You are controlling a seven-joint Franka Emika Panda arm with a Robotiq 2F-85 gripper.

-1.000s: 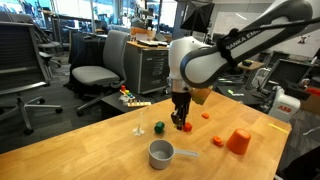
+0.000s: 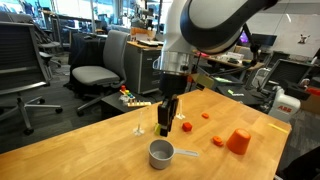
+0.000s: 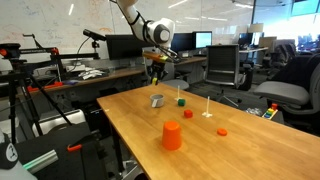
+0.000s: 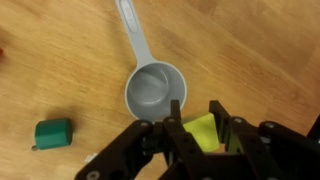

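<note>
A yellow object (image 4: 204, 132) is held between the fingers of my gripper, which is shut on it; its exact shape is partly hidden by the fingers. Just ahead of the fingers in the wrist view lies the open mouth of a grey pot (image 4: 150, 93) with a long handle, and it looks empty inside. From the first exterior view, the gripper (image 2: 167, 122) hangs above and behind the pot (image 2: 160, 152). The yellow piece (image 3: 153, 81) shows above the pot (image 3: 157, 100) in the second exterior view, apart from it.
A green block (image 4: 53, 134) lies beside the pot. An orange cup (image 2: 238, 141) stands upside down to the right, with small red pieces (image 2: 187, 127) scattered nearby. Thin white upright items (image 3: 208, 106) stand on the table. The table's left part is clear in the first exterior view.
In the first exterior view, my gripper has moved left from among the small pieces, toward the pot. The pot has stayed put.
</note>
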